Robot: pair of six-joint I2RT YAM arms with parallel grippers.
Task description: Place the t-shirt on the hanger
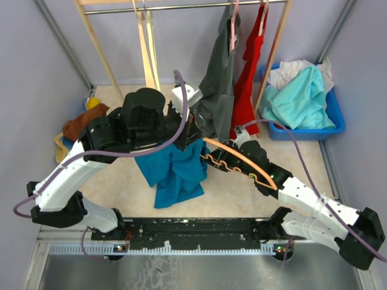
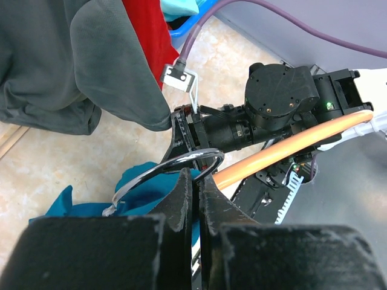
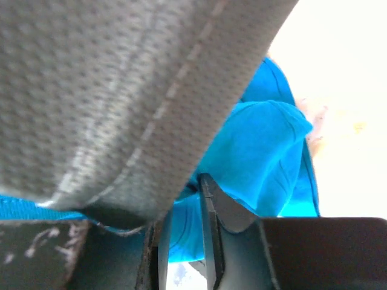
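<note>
The orange hanger (image 1: 242, 158) is held at the base of its metal hook (image 2: 166, 163) by my left gripper, whose fingers are shut. Its orange arm slopes down to the right in the top view, across my right arm. Below the left gripper the blue t-shirt (image 1: 175, 175) hangs in folds, its upper part hidden by the left arm. My right gripper is at the shirt's right side, fingers partly open. Blue cloth shows between and beyond its fingers; whether any lies in their grip is unclear. A blurred grey surface covers much of the right wrist view.
Behind the grippers, a grey garment (image 1: 216, 90) and a red one (image 1: 247, 90) hang from the metal rail (image 1: 187, 7). At the back right stands a blue bin (image 1: 308, 134) with clothes inside. More clothes (image 1: 87, 124) lie at the left. Bare floor shows in front.
</note>
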